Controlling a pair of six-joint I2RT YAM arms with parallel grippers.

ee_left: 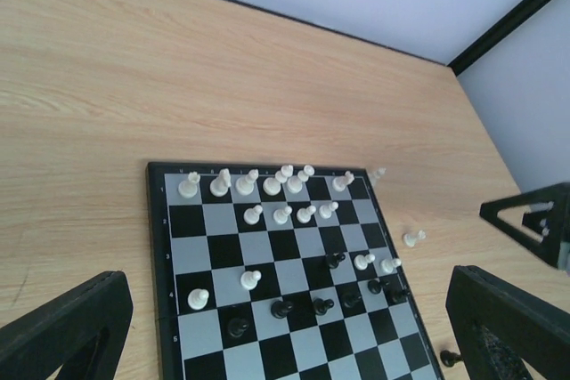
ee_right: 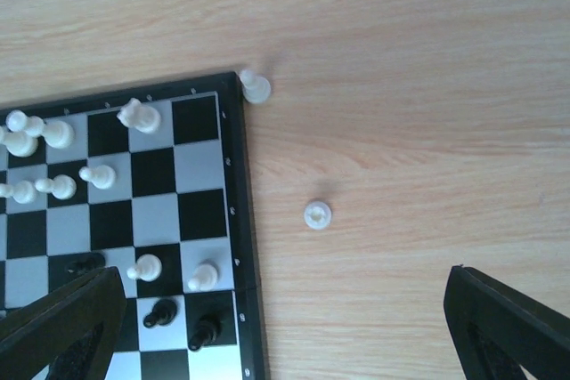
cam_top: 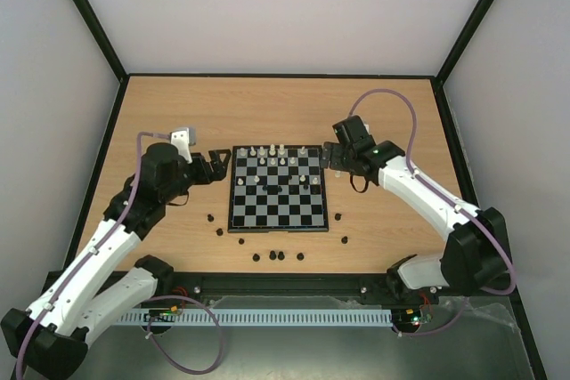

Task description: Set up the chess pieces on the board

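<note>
The chessboard [cam_top: 232,211] lies mid-table, white pieces on its far rows and a few white and black ones across its middle. At its far edge stands a white piece [ee_right: 142,117], seen in the right wrist view. Off the board's right side are two white pieces: one by the far corner [ee_right: 256,87] and one standing alone on the wood [ee_right: 318,214]. My left gripper [cam_top: 224,159] is open above the board's left edge. Over the right edge, my right gripper [cam_top: 326,157] also stands open. Nothing sits between either pair of fingers.
Several black pieces lie loose on the table near the board, among them one at the left [cam_top: 219,231], a group in front [cam_top: 272,255] and one at the right [cam_top: 345,239]. The wood behind the board is clear.
</note>
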